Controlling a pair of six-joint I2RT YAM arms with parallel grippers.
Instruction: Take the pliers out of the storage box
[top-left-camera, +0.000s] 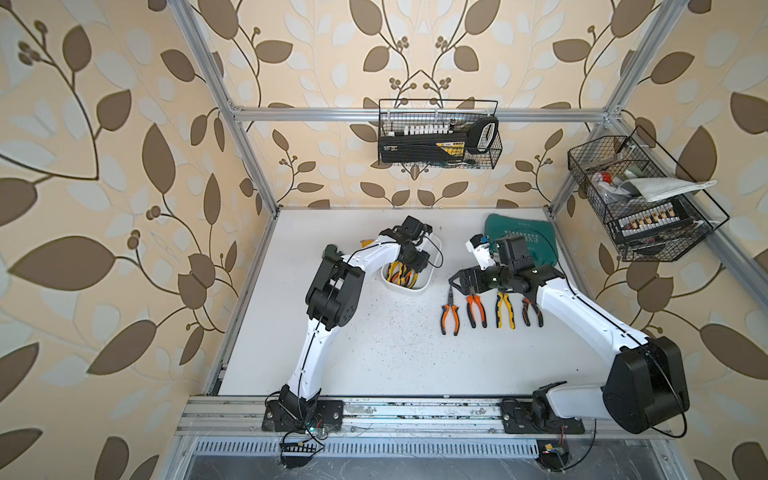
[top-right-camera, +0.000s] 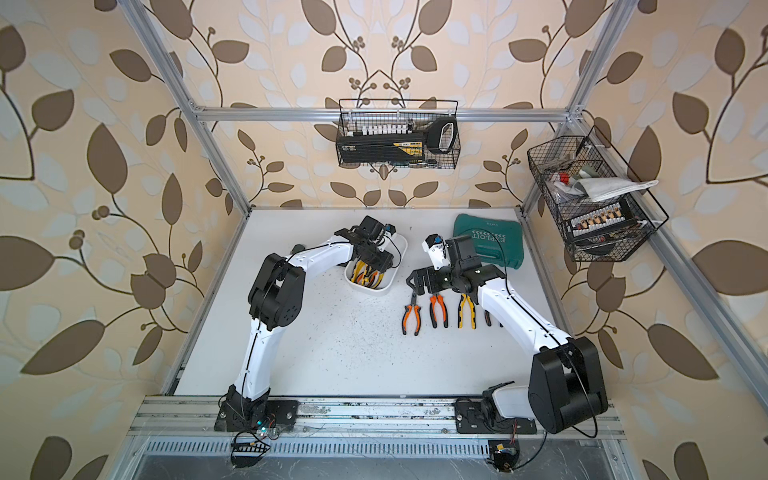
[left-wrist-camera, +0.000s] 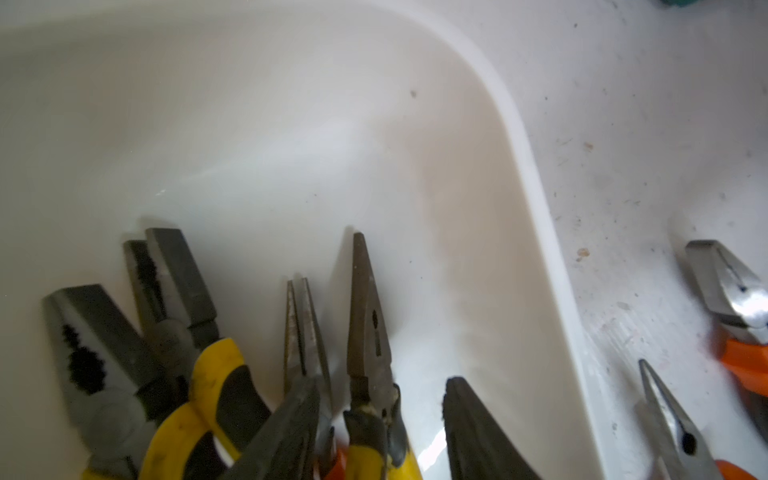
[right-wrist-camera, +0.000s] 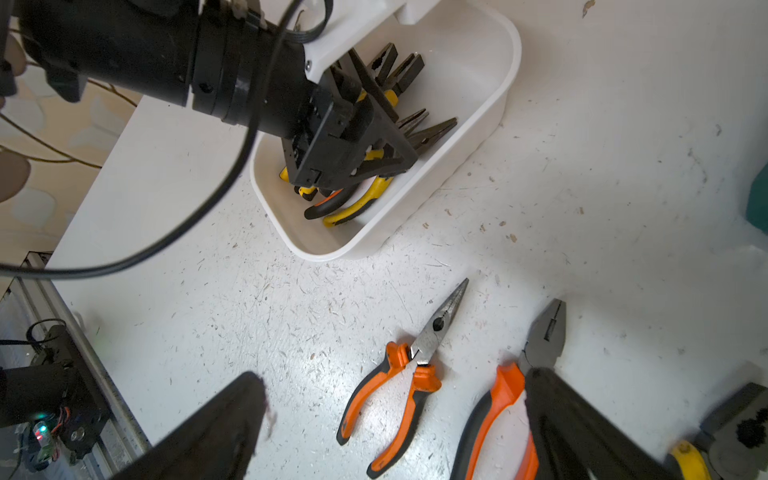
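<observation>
The white storage box (left-wrist-camera: 552, 264) holds several pliers, most with yellow-and-black handles. In the left wrist view a long-nose pair (left-wrist-camera: 369, 328) with yellow handles lies nearest the box's right wall. Left of it are a thinner-nosed pair (left-wrist-camera: 305, 344) and two blunt-nosed pliers (left-wrist-camera: 104, 360). My left gripper is down in the box, open, its fingers on either side of the long-nose pair and not closed on it. Over the table to the right, my right gripper stands open above orange-handled long-nose pliers (right-wrist-camera: 428, 336), with nothing held.
Several pliers lie in a row right of the box, among them an orange pair (top-left-camera: 477, 310) and a yellow pair (top-left-camera: 505, 310). A green case (top-left-camera: 524, 236) sits at the back right. The front middle of the white table (top-left-camera: 384, 352) is clear.
</observation>
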